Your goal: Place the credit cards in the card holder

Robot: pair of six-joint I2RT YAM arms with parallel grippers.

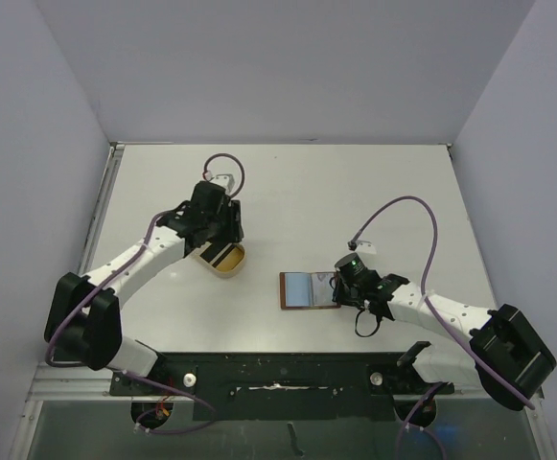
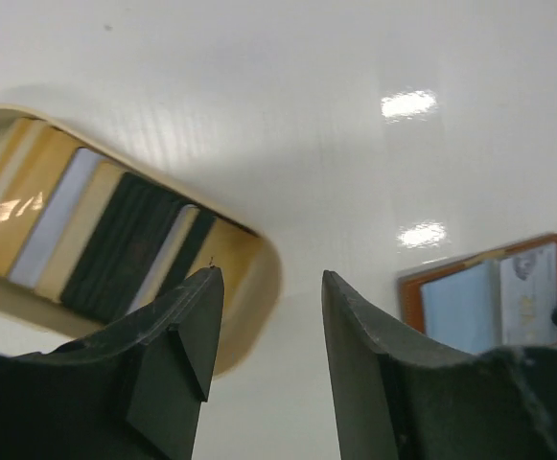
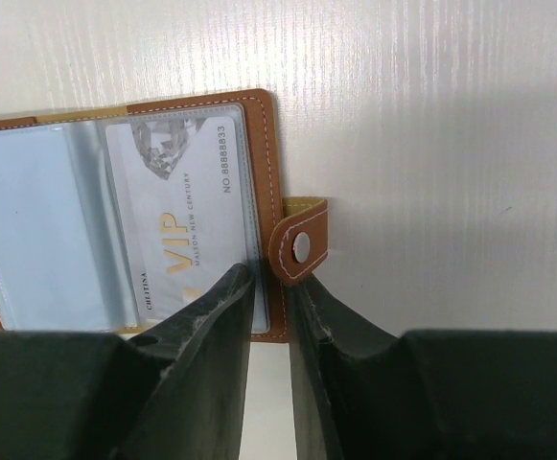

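Note:
The brown card holder (image 3: pixel 29 220) lies spread open on the table, one clear pocket empty-looking and bluish. In its other pocket sits a white VIP card (image 3: pixel 177 192). My right gripper is shut on the holder's edge, close to its snap strap. In the left wrist view, several cards (image 2: pixel 115 249), tan, grey and dark green, stand in a row inside a tan oval tray (image 2: pixel 266 297). Over the near end of that tray, my left gripper is open, with nothing between its fingers.
Bare white table (image 1: pixel 297 201) stretches behind and between the tray and the holder. Grey walls (image 1: pixel 278 72) border the back and both sides. The right arm (image 1: pixel 451 316) occupies the right front.

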